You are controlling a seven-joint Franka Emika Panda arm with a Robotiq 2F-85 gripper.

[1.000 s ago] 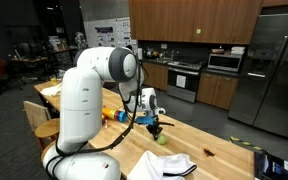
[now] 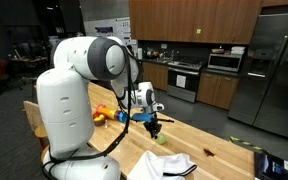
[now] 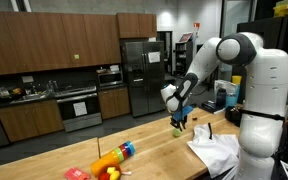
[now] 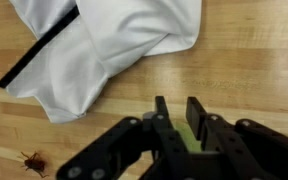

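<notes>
A small green object [image 2: 162, 139] rests on the wooden table; in exterior view 2 the same green object [image 3: 176, 132] lies under the arm's end. My gripper [image 2: 155, 131] is low over the table, right beside it. In the wrist view the dark fingertips of my gripper stand apart, with the green object [image 4: 189, 137] partly visible between and below them. The gripper's body hides much of it. Whether the fingers touch it cannot be made out.
A white cloth [image 4: 134, 45] with a black strip lies near the gripper. A small brown insect-like item [image 4: 33, 163] is beyond it. Colourful toys [image 3: 114, 157] sit on another part of the table. Bare wood [image 2: 199, 139] surrounds the green object.
The arm's wrist has shifted slightly left and tilted in exterior view 1. The green object and the cloth appear to be in the same places.
</notes>
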